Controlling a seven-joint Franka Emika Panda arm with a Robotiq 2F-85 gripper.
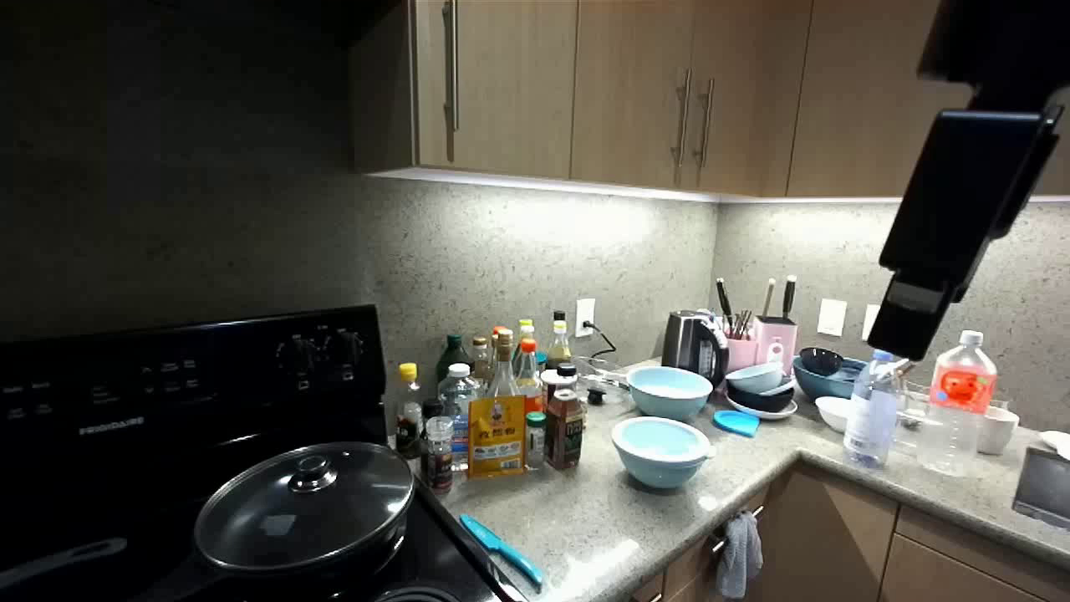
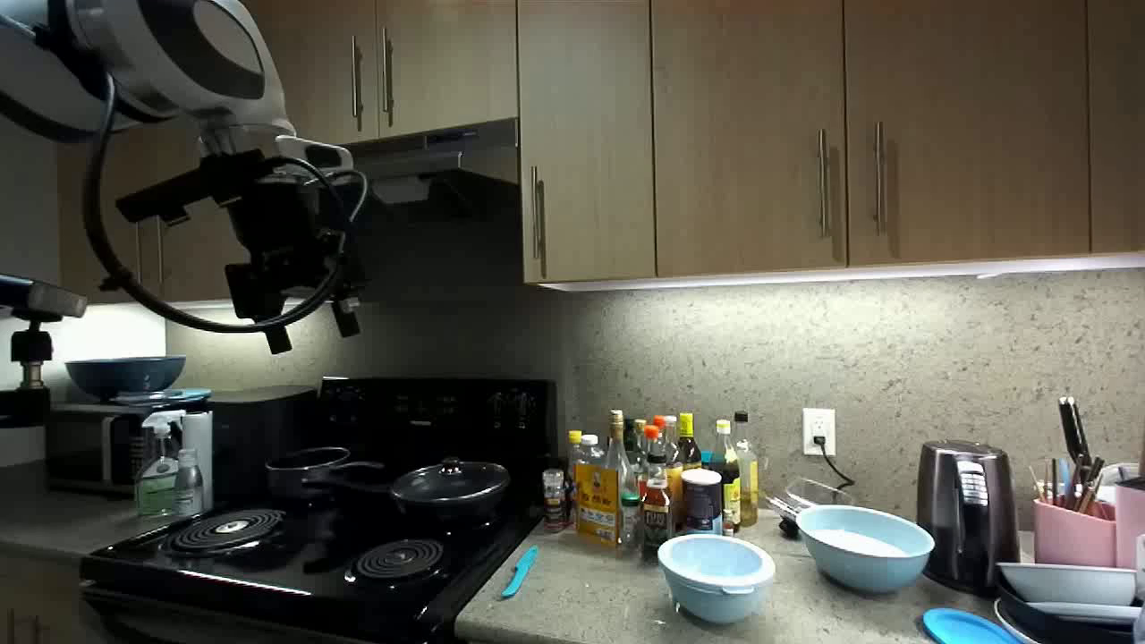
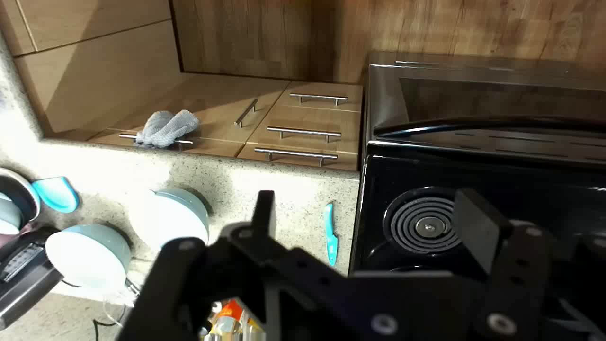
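Observation:
My gripper is open and empty, its two black fingers wide apart in the wrist view. In exterior view 2 the gripper [image 2: 312,331] hangs in the air above the stove. A turquoise knife [image 3: 331,233] lies flat on the counter beside the stove's edge, seen between the fingers but well below them. Two light blue bowls stand on the counter: the nearer bowl [image 2: 716,580] and a farther bowl [image 2: 867,547]. On the back of the stove sits a lidded black pan [image 2: 451,488]. Only dark parts of the arm show in exterior view 1.
Several bottles [image 1: 501,371] and a yellow packet [image 1: 497,436] crowd the counter by the wall. A kettle [image 2: 966,515], a blue lid [image 2: 966,627] and stacked dishes stand farther right. A grey towel [image 3: 165,130] hangs on a drawer handle. Counter around the knife is clear.

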